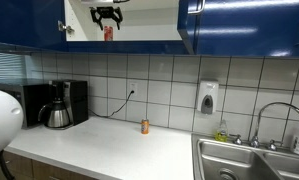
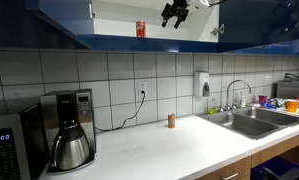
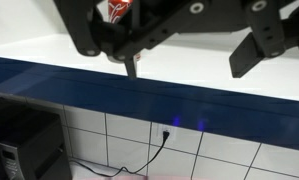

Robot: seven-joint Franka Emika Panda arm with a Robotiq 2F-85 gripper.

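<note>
A red can (image 1: 108,33) stands upright on the floor of the open upper cabinet. My gripper (image 1: 106,16) is close to it, appearing just above it in exterior view 1. From the other side, the gripper (image 2: 174,20) is to the right of the red can (image 2: 141,29), with a gap between them. In the wrist view the gripper is open, nothing between its fingers; the can (image 3: 118,10) shows partly behind the left finger. An orange can (image 1: 145,127) stands on the white counter (image 1: 109,148) below.
Blue cabinet doors (image 1: 241,28) flank the open shelf, whose blue bottom edge (image 3: 89,90) runs below the gripper. A coffee maker (image 2: 71,130) and a microwave (image 2: 9,138) stand on the left; a sink (image 2: 257,122) is on the right. Mid-counter is mostly clear.
</note>
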